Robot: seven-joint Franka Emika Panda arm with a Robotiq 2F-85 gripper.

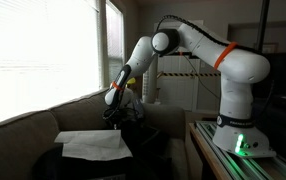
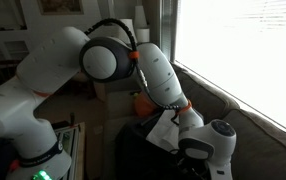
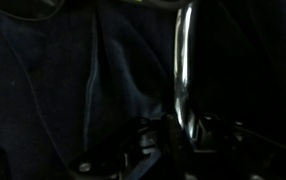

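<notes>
My gripper (image 1: pixel 113 119) is low over the dark cloth on the couch, beyond a white sheet. In the wrist view, its dark fingers enter at the bottom and appear shut on a shiny metal strip (image 3: pixel 183 60). That strip runs up the picture from between them, across dark blue cloth (image 3: pixel 43 80). What object the strip belongs to is not clear. Exterior view 2 shows the wrist's white housing (image 2: pixel 211 142) near the couch, with the fingertips hidden in shadow.
The white sheet (image 1: pixel 93 146) lies on the dark cloth on the brown couch (image 1: pixel 18 145). A wooden table edge (image 1: pixel 218 155) is beside the arm's base. The couch backrest and a bright window (image 1: pixel 43 50) are along the far side. Deep shadow hides much of the seat.
</notes>
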